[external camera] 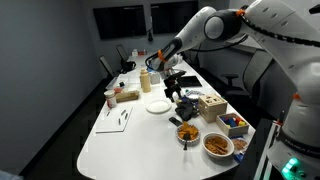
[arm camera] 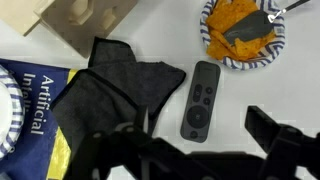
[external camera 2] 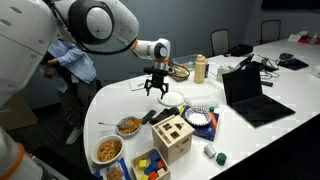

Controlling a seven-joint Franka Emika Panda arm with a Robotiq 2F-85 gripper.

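My gripper stands open above the white table, its two dark fingers spread wide at the bottom of the wrist view. A black remote (arm camera: 201, 100) lies on the table below, seen in the gap between them. Left of it is a crumpled dark cloth (arm camera: 125, 80). Nothing shows held. Exterior view 1 has the gripper (external camera: 171, 90) over the table near the white plate (external camera: 158, 106), with the remote (external camera: 175, 122) closer to the front. In exterior view 2 the gripper (external camera 2: 157, 82) hangs clear of the things around it.
A bowl of orange food with a spatula (external camera 2: 130, 126), a second bowl (external camera 2: 108, 151), a wooden box (external camera 2: 173, 141) and a bin of colored blocks (external camera 2: 152, 168) crowd one side. A laptop (external camera 2: 256, 97) stands open farther off. The table's front left part (external camera: 110, 150) is bare in exterior view 1.
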